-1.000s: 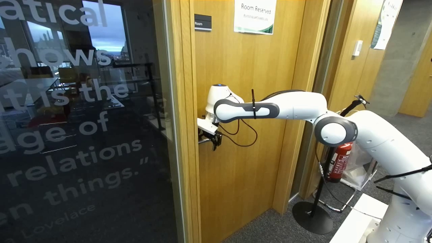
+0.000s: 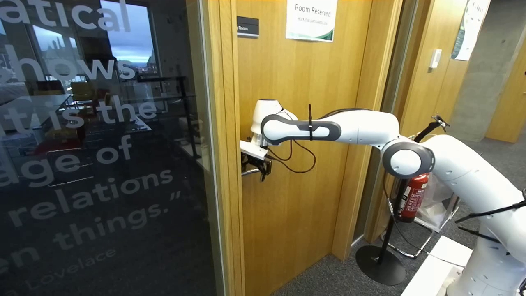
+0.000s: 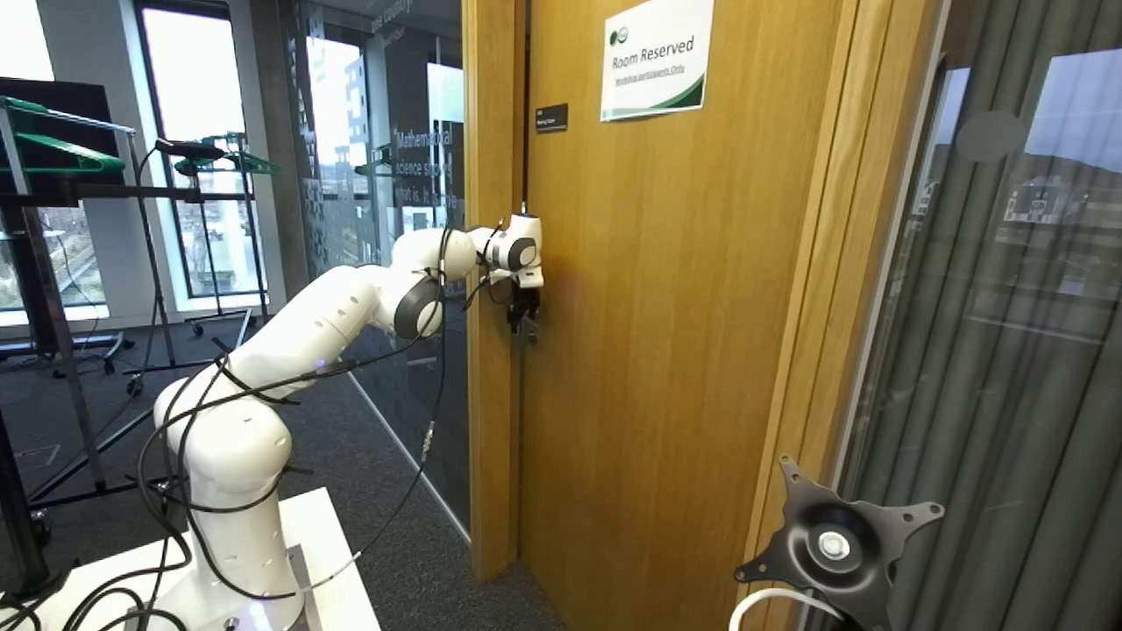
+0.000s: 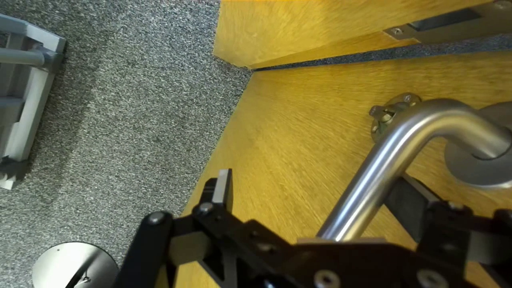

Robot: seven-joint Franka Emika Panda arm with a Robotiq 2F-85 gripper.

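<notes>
A silver lever handle (image 4: 384, 168) juts from a wooden door (image 4: 283, 139) in the wrist view. My gripper is open around the handle's free end, its two fingers far apart. The right finger (image 4: 410, 206) lies close against or just behind the bar; contact cannot be made out. The left finger (image 4: 223, 189) is well clear of it. In exterior view 1 the gripper (image 2: 256, 170) is at the door's left edge, where the frame partly hides it. A narrow gap shows between door and door frame (image 4: 312, 29), with the strike plate (image 4: 446, 24) exposed.
Beside the handle is a lock fitting (image 4: 391, 115). Glass panels flank the doorway. A black stand base (image 2: 380, 264) and a red fire extinguisher (image 2: 413, 197) stand to the right of the door. Carpet (image 4: 134, 96) lies open in front of it.
My wrist has risen slightly and its tilt has shifted a little. The hanging cable loop has moved up too. The door's paper sign appears very slightly further right.
</notes>
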